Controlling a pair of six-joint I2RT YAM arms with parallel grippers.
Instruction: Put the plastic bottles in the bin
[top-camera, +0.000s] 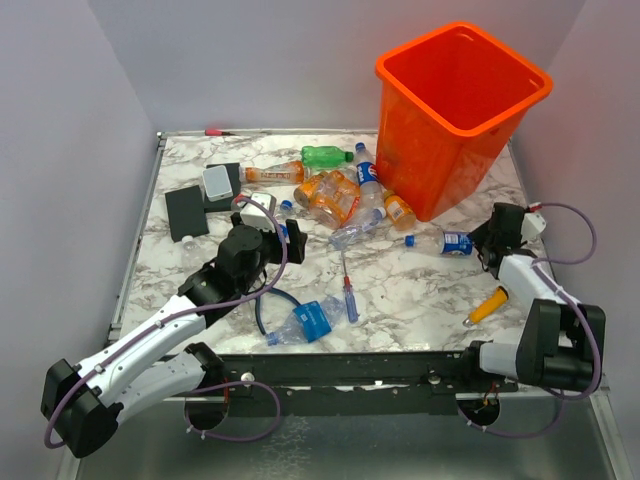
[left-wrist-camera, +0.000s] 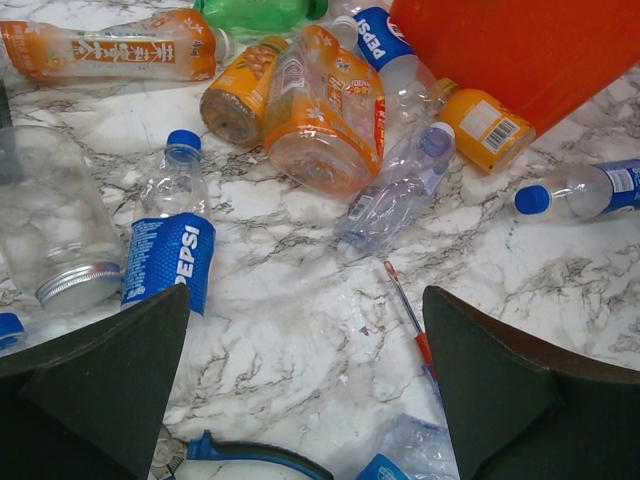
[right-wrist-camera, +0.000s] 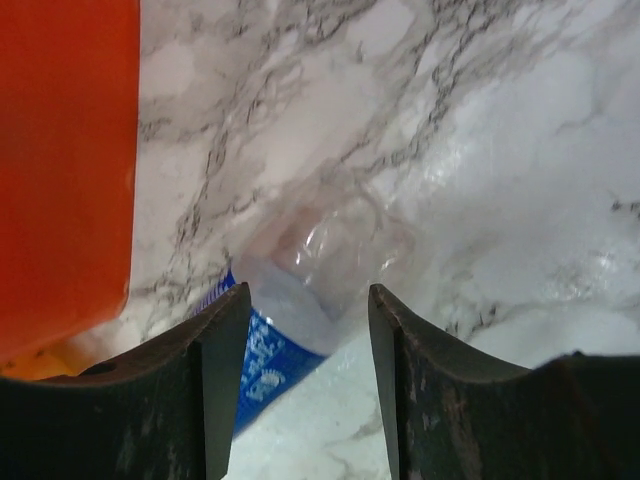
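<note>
The orange bin stands at the back right. A clear bottle with a blue label lies in front of it; in the right wrist view this bottle reaches between the parted fingers of my right gripper, which is partly open. Whether the fingers touch it I cannot tell. My left gripper is wide open over the table, with a Pepsi bottle near its left finger. Farther back lie a green bottle, a large orange-labelled bottle and several more. A crumpled blue-labelled bottle rests at the front.
A screwdriver and a blue-black hose lie near the front middle. To the right is an orange-handled tool. Dark flat pads and a clear jar occupy the left. Bare marble shows right of the screwdriver.
</note>
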